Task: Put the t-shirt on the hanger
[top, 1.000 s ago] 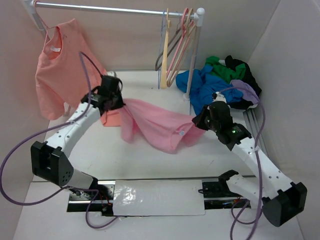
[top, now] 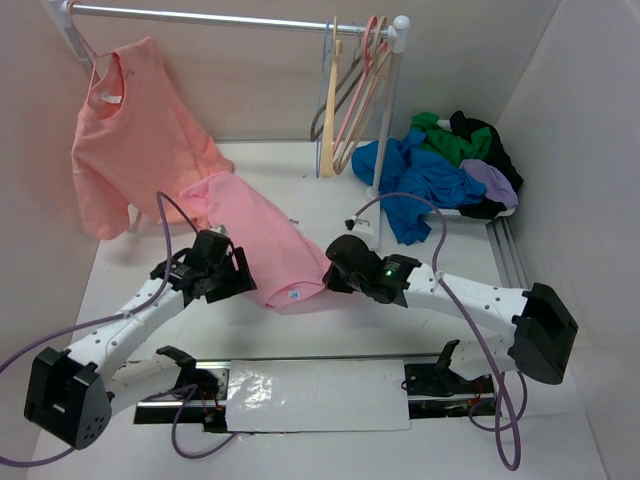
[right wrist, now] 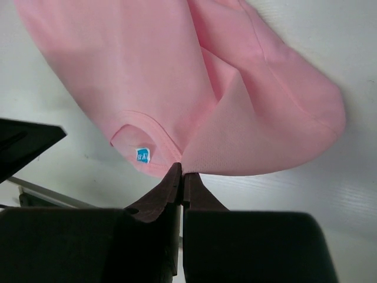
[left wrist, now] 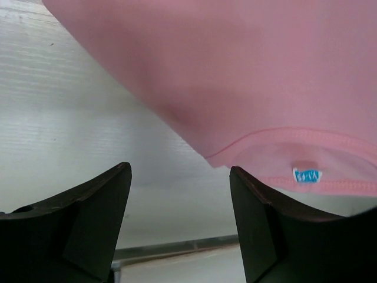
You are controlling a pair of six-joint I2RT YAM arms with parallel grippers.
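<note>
A pink t-shirt [top: 250,225] lies on the white table, its collar with a blue tag toward the front edge. My right gripper is shut on the shirt beside the collar, with a fold of cloth bulging to its right. The left gripper stands open just left of the collar, nothing between its fingers; a corner of the pink shirt [left wrist: 206,135] shows just beyond its fingertips. Several hangers, among them a wooden one [top: 329,120] and a pink one [top: 352,110], hang at the right end of the rail.
A salmon shirt [top: 140,130] hangs at the rail's left end, its lower part close to the pink shirt's far end. Blue, green, black and purple clothes [top: 430,180] are heaped at the back right. The rail's post [top: 388,120] stands beside them.
My left gripper has let go of the shirt, opened and come forward toward the collar. The right one, still gripping, has moved left and forward; the shirt now points toward the front.
</note>
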